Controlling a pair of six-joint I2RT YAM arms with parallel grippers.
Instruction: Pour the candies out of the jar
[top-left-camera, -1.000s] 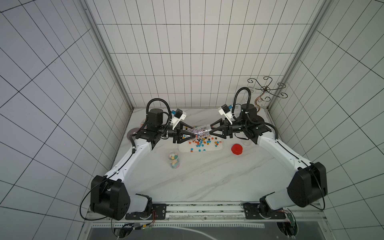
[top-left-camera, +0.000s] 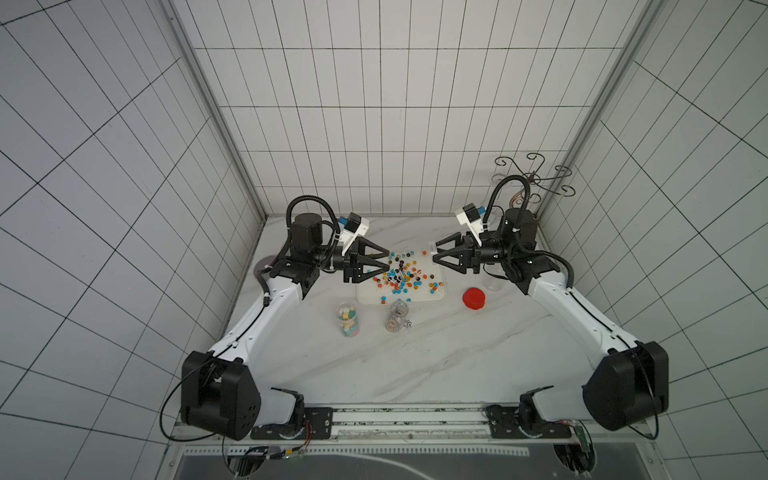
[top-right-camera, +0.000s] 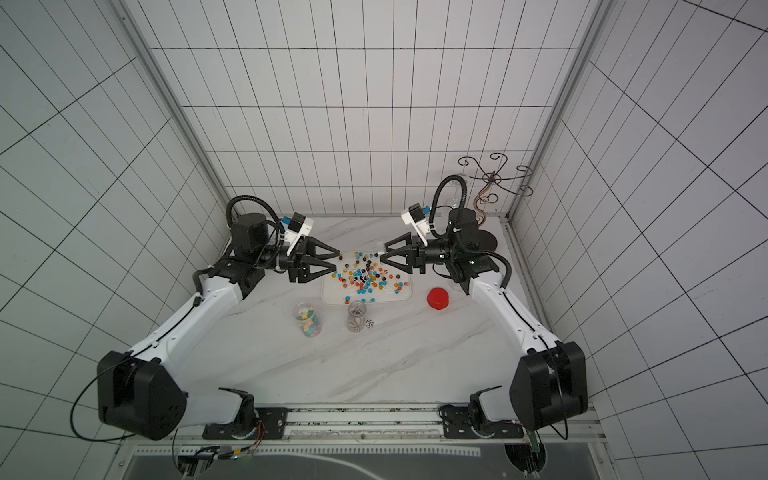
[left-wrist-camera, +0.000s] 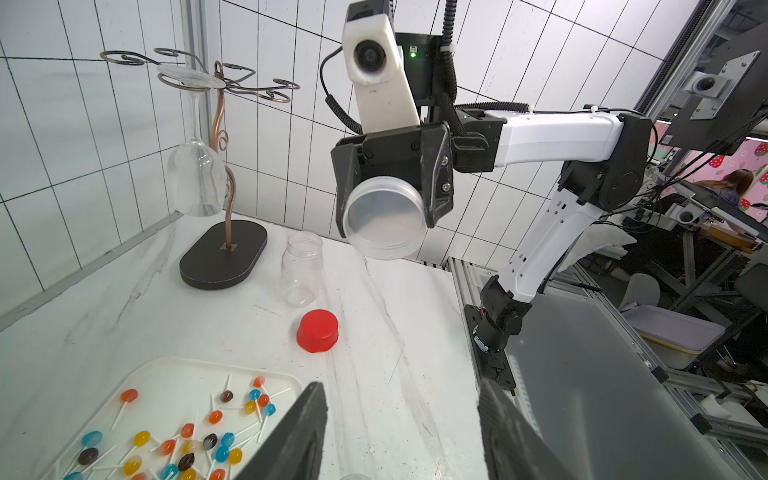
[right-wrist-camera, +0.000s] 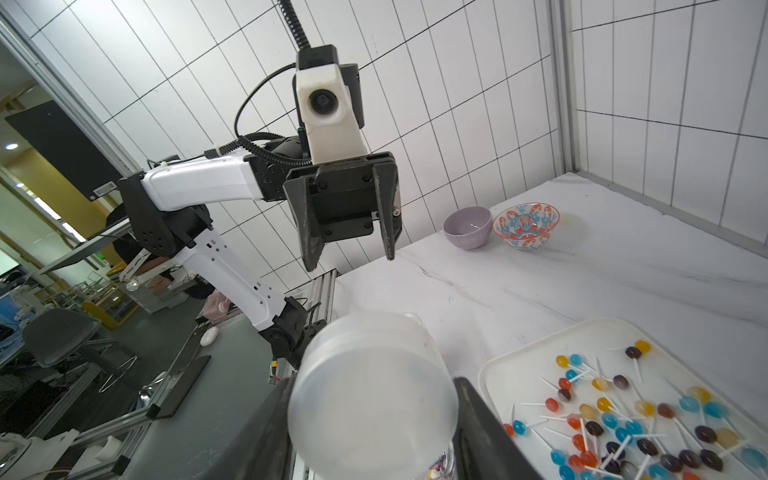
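My right gripper (top-left-camera: 436, 254) is shut on a translucent lid (right-wrist-camera: 373, 400), held above the tray (top-left-camera: 364, 294) of loose colourful lollipops. Opposite it, my left gripper (top-left-camera: 385, 261) stands open, nothing between its fingers. A clear jar (top-left-camera: 397, 317) is low in front of the tray, a small swirled candy (top-left-camera: 407, 324) beside it; whether it rests on the table cannot be told. In the right wrist view it is mostly hidden behind the lid.
A jar of pastel contents (top-left-camera: 349, 323) stands left front. A red cap (left-wrist-camera: 317, 329), an empty jar (left-wrist-camera: 301, 272) and a wire stand (left-wrist-camera: 224, 260) are on the right, bowls (right-wrist-camera: 467, 226) at left. The front table (top-left-camera: 448, 360) is otherwise clear.
The jar that was level between both grippers is now low in front of the tray. The lid remains in my right gripper, which has shifted slightly right.
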